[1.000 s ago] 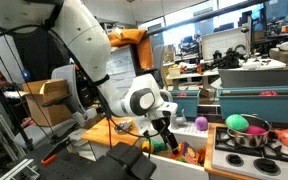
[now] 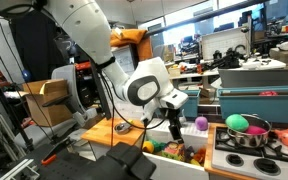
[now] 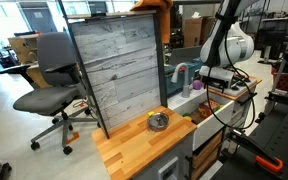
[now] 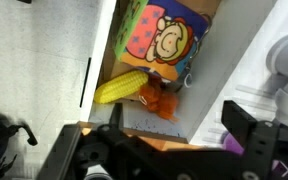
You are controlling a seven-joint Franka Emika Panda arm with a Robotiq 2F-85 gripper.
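My gripper is open above a white-walled drawer (image 4: 92,75), and its dark fingers show along the bottom of the wrist view with nothing held between them. Inside the drawer lie a yellow corn cob (image 4: 121,87), an orange-brown toy (image 4: 160,100) and a colourful box with a cartoon face (image 4: 162,38). The corn touches or nearly touches the orange toy. In exterior view 1, the gripper (image 2: 175,131) hangs over the drawer's contents (image 2: 174,150), which are small and partly hidden there.
Right of the drawer is a stove (image 2: 254,160) with a metal pot (image 2: 242,135) holding coloured items. A blue storage bin (image 2: 259,106) stands behind it. A wooden counter (image 3: 129,150) carries a small metal pan (image 3: 159,122). A purple object (image 2: 201,123) stands behind the drawer.
My arm has risen and shifted slightly to the right, carrying the gripper higher over the drawer. Nothing else has clearly moved.
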